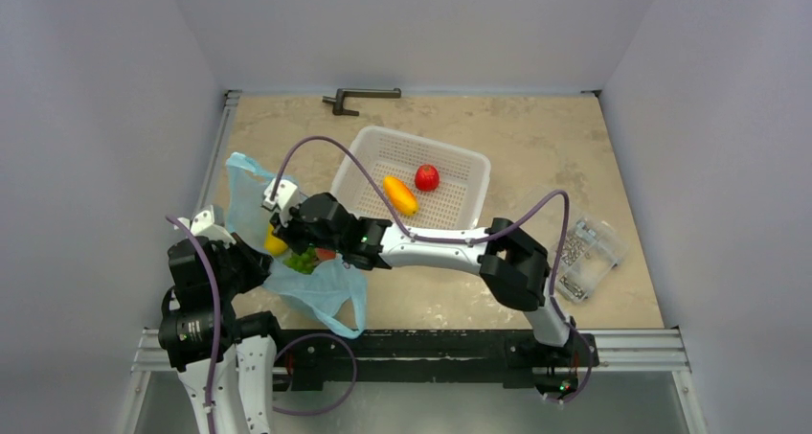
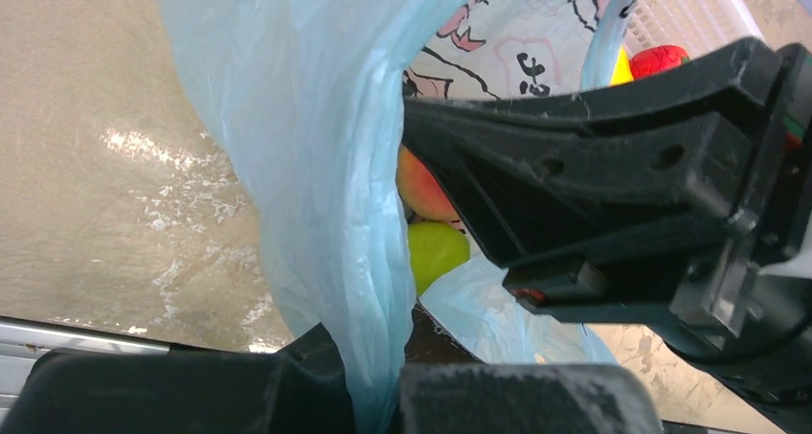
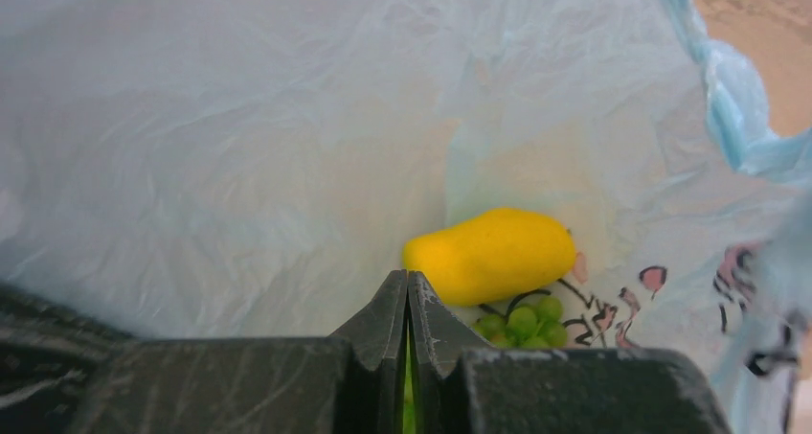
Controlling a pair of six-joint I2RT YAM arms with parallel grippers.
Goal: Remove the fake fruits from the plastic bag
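Observation:
The light blue plastic bag (image 1: 326,295) lies open at the table's left. My left gripper is shut on its blue film, which rises from between the fingers. My right gripper is shut at the bag's mouth, no fruit visible clasped in it. Inside lie a yellow fruit (image 3: 498,252), green grapes (image 3: 525,327), a peach (image 2: 426,190) and a green fruit (image 2: 439,252). In the top view, the white basket (image 1: 455,156) holds a red fruit (image 1: 427,177) and a yellow one (image 1: 400,194).
A clear parts box (image 1: 584,262) sits at the right of the table. A dark angled metal piece (image 1: 364,93) lies at the back. The back right of the table is free.

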